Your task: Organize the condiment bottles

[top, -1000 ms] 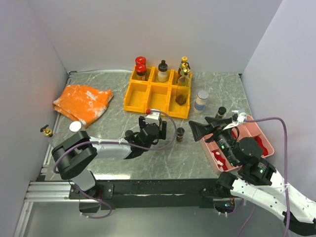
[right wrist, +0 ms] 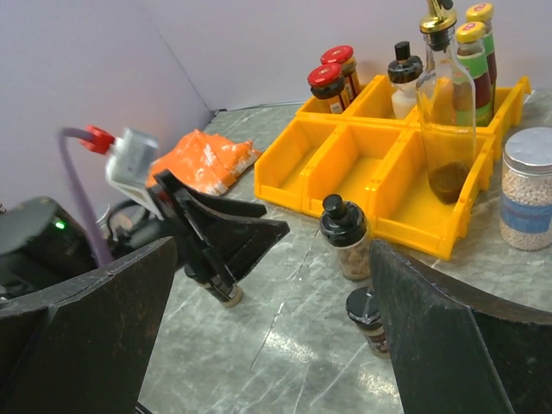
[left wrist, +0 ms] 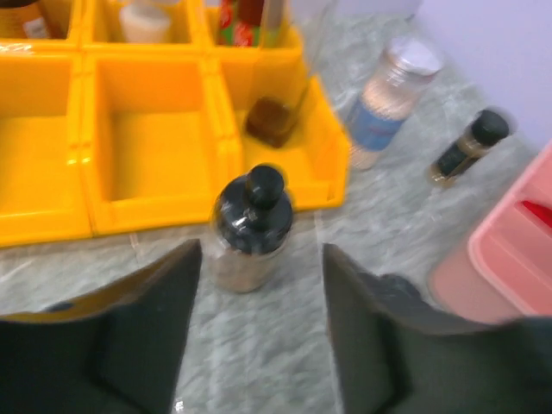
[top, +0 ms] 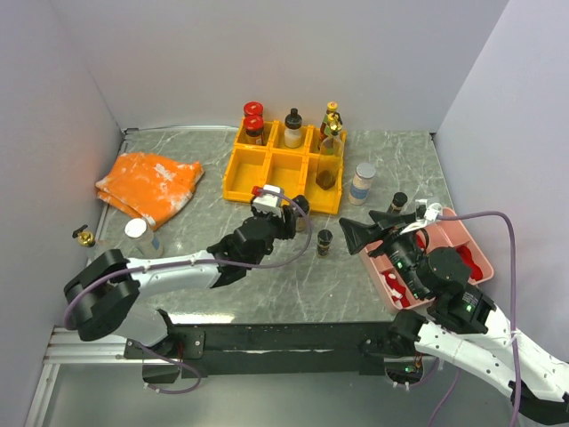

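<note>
A black-capped bottle (left wrist: 253, 226) stands upright on the counter, just in front of the yellow organizer (left wrist: 164, 217). My left gripper points toward it with fingers apart; the bottle shows beyond the gap, not gripped. A small dark-lidded jar (right wrist: 369, 319) stands nearer me, and another small bottle (right wrist: 228, 295) is partly hidden behind the left gripper. On the right side, my right gripper (top: 358, 228) hangs open and empty. Red-lidded jars (top: 254, 131), a white-bodied bottle (top: 292, 129) and a glass oil bottle (right wrist: 448, 129) occupy organizer compartments.
A jar with a blue label (top: 361, 183) and a small black-capped bottle (top: 397, 203) stand right of the organizer, near a pink bin (top: 372, 271). An orange cloth (top: 149, 187) and a white-lidded jar (top: 141, 237) lie left. Two front compartments are empty.
My left arm has swung left and its gripper has turned to point more rightward. The black-capped bottle by the organizer now shows beside it in the top view. The right arm has stayed still.
</note>
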